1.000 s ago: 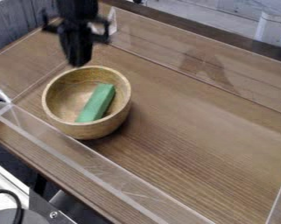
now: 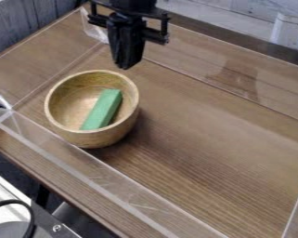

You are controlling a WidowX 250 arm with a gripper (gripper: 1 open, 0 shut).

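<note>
A round tan wooden bowl (image 2: 67,107) sits on the left half of the wooden table, with a green elongated block (image 2: 101,109) lying inside it. Above and behind the bowl hangs my dark gripper (image 2: 123,58), pointing down, shut. I see nothing held between its fingers, though they are small and dark here.
The wooden table (image 2: 207,139) is clear to the right of and in front of the bowl. Clear plastic edging runs along the table's borders. Cables and grey equipment lie off the table at the lower left.
The gripper was further left a second ago. The bowl and block look unmoved.
</note>
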